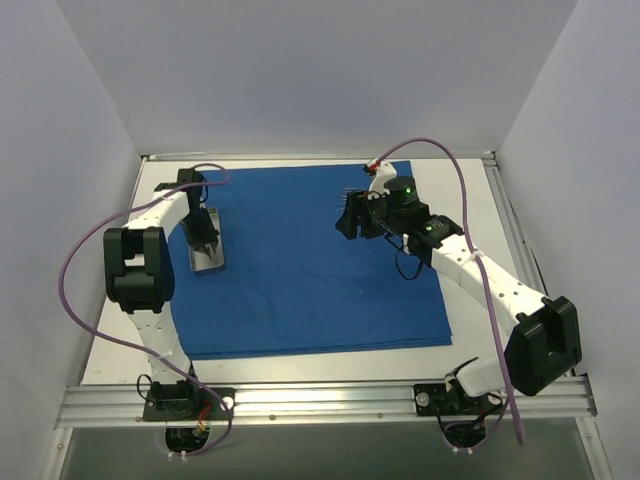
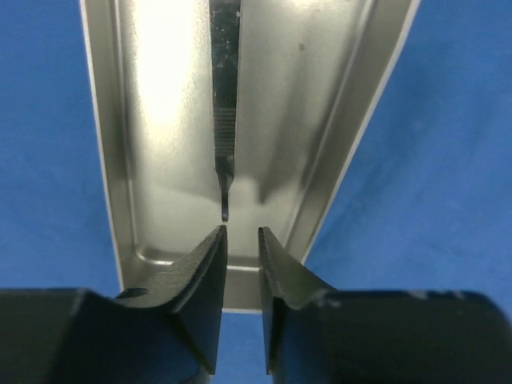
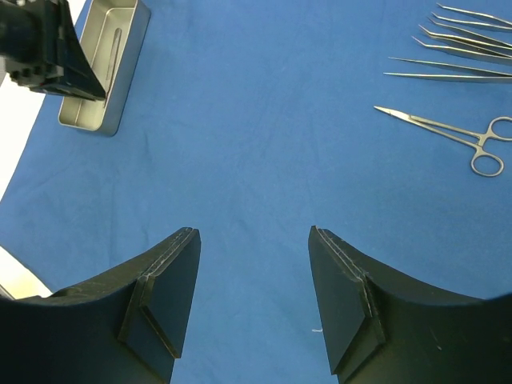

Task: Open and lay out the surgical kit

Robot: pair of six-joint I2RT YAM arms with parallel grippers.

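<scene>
A steel tray lies at the left of the blue cloth with my left gripper over it. In the left wrist view a thin dark instrument lies inside; my left gripper's fingertips are slightly apart, empty, just short of its narrow end. My right gripper hangs over the right part of the cloth, fingers apart and empty. In the right wrist view scissor-like forceps and several tweezers lie in a group at the right.
The middle and front of the blue cloth are clear. White table edges and rails border the cloth, with grey walls around.
</scene>
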